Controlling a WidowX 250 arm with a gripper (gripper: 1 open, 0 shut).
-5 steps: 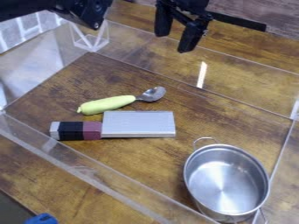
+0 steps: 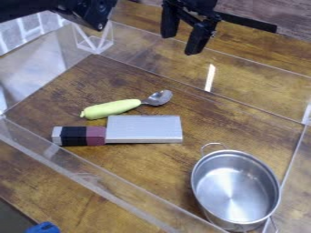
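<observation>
My black gripper (image 2: 185, 36) hangs over the back of the wooden table, its fingers spread open with nothing between them. Below and to its left lies a metal spoon (image 2: 158, 97) with a thick pale yellow-green handle. In front of it is a flat silver slab (image 2: 144, 129) with a dark red and black end piece (image 2: 75, 136). A steel pot (image 2: 235, 184) with wire handles stands at the front right.
Clear plastic walls (image 2: 73, 177) border the work area. The wooden surface (image 2: 255, 100) is bare at the back right and in the middle. A blue object (image 2: 43, 227) sits at the bottom left corner, outside the wall.
</observation>
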